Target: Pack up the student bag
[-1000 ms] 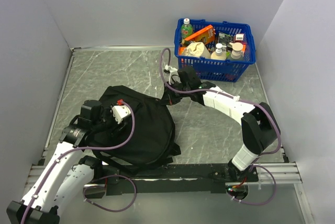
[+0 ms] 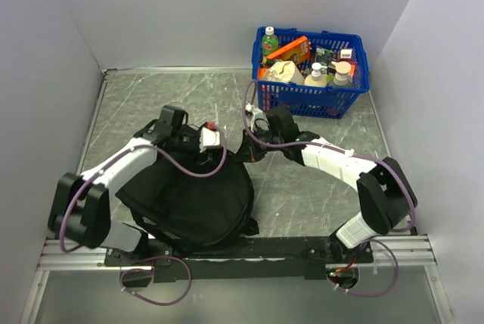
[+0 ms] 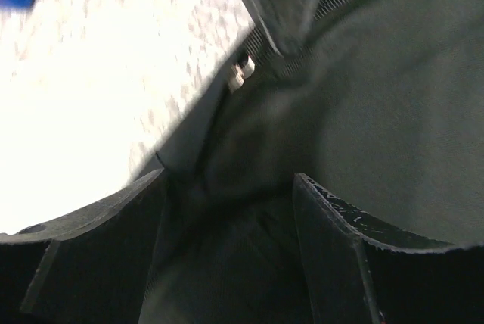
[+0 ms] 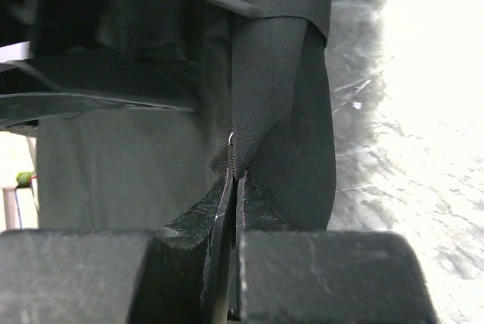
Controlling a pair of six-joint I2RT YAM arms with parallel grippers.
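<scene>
The black bag [image 2: 189,210] lies open-faced on the marble table at lower left, filling much of the left wrist view as dark fabric [image 3: 378,112]. My left gripper [image 2: 208,154] is over the bag's upper edge, open, with bag cloth and a zipper below and between its fingers in the left wrist view. My right gripper is shut on the bag's edge by the zipper pull [image 4: 231,142]; in the top view it holds that edge at the upper right of the bag.
A blue basket [image 2: 310,101] at the back right holds a green bottle, boxes, cream bottles and other items. Bare table [image 2: 310,203] shows right of the bag and at the back left. Walls surround the workspace.
My left arm has swung up and right, bringing its gripper toward the right one along the bag's edge. My right gripper has moved slightly toward the front, still holding the bag.
</scene>
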